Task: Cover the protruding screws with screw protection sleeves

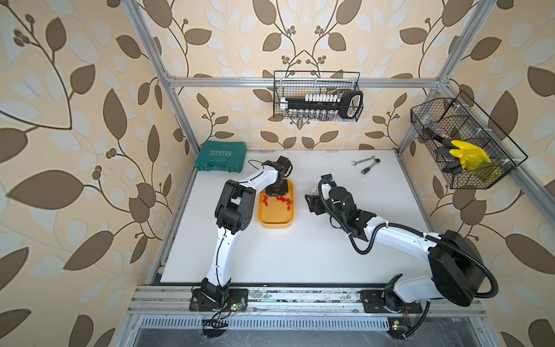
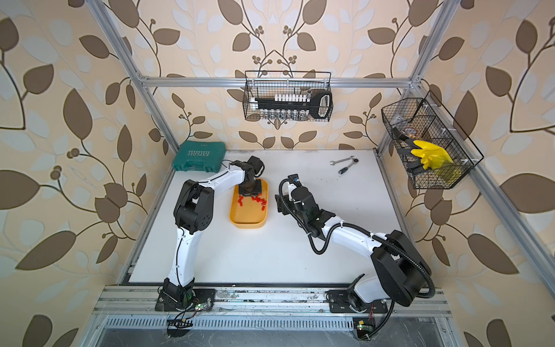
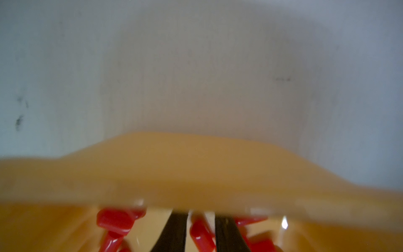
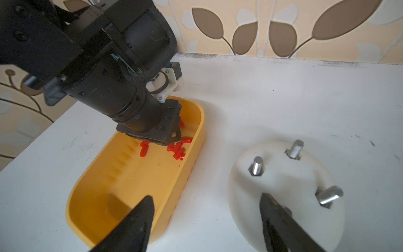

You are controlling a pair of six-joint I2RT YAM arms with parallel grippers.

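Red sleeves [image 4: 177,149] lie in the orange tray [image 4: 92,184]. My left gripper is down inside the tray among them; in the left wrist view its two fingers are close together with a red sleeve at them, grip unclear. My right gripper stands open above the table, between the tray and a white disc [image 4: 277,168] carrying upright metal screws [image 4: 296,149]. In the top views that disc is mostly hidden by the right arm.
A green case [image 1: 220,156] lies at the back left. Wrenches [image 1: 368,164] lie at the back right. Wire baskets hang on the walls. The front of the table is clear.
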